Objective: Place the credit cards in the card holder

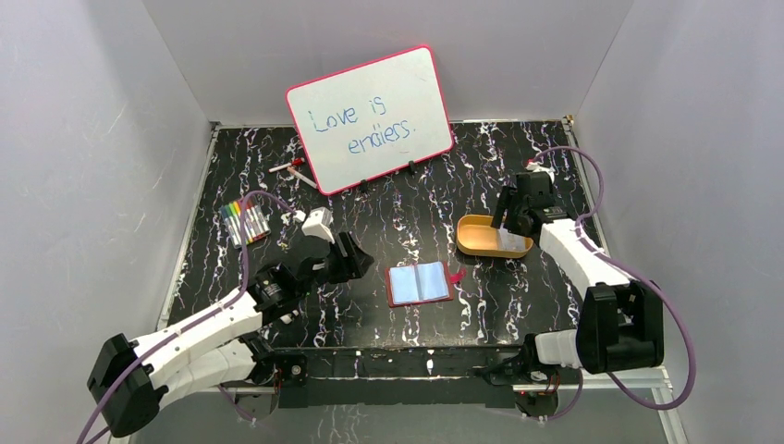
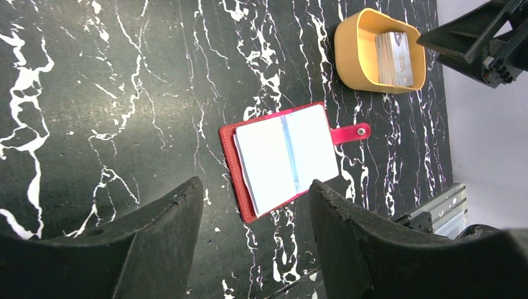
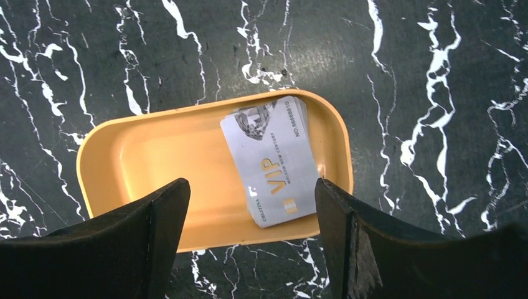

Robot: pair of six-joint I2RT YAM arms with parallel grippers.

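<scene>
A red card holder (image 2: 235, 168) lies spread out on the dark table, with pale sleeves inside and a snap strap (image 2: 352, 133) on its right. To its right stands a yellow tray (image 1: 469, 245), where a stack of silver VIP credit cards (image 3: 274, 161) leans at one end. My right gripper is over the tray, its fingers parted with nothing between them; the cards lie below. Left of the holder hovers my left gripper, also open and empty.
A whiteboard (image 1: 370, 120) with handwriting stands at the back. Several coloured markers (image 1: 245, 222) lie at the left. Table space between the left gripper and the whiteboard is clear.
</scene>
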